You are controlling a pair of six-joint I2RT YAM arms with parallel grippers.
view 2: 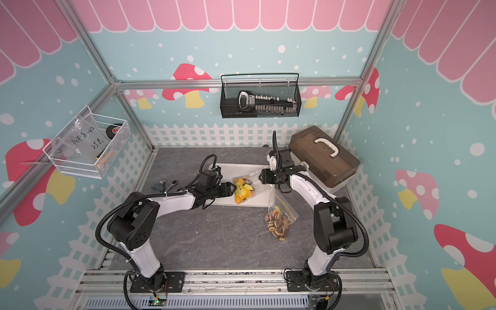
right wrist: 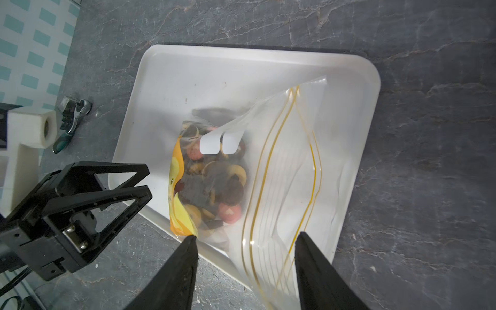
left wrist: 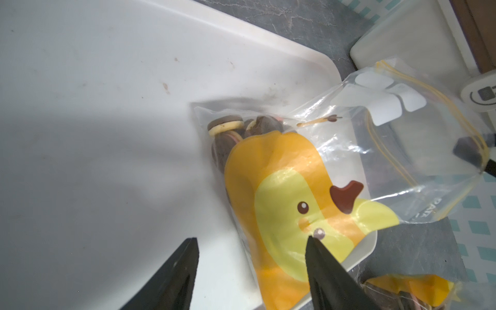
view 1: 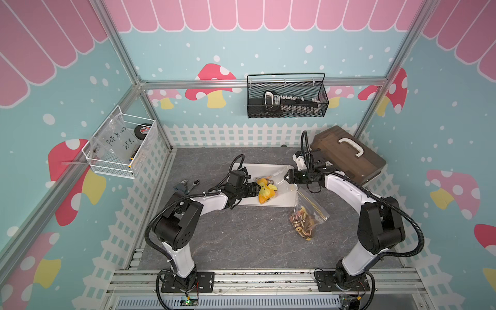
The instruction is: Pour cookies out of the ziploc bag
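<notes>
A clear ziploc bag with a yellow duck print [left wrist: 289, 206] and cookies [right wrist: 222, 180] inside lies on the white tray [left wrist: 103, 129]. Its zip end [right wrist: 268, 186] spreads toward the right gripper; whether the mouth is parted is hard to tell. Left of the bag, my left gripper [view 1: 257, 189] is open, its fingers [left wrist: 178, 273] well apart and clear of the plastic. My right gripper [view 1: 288, 177] is also open at the zip end. Between and beyond its fingers the bag's plastic shows, and they do not clamp it.
A second bag of cookies [view 1: 303, 222] lies on the table in front of the tray's right end. Behind the right arm stands a brown-lidded box [view 1: 348, 152]. Small tools [view 1: 183, 186] lie left of the tray. The front left table is free.
</notes>
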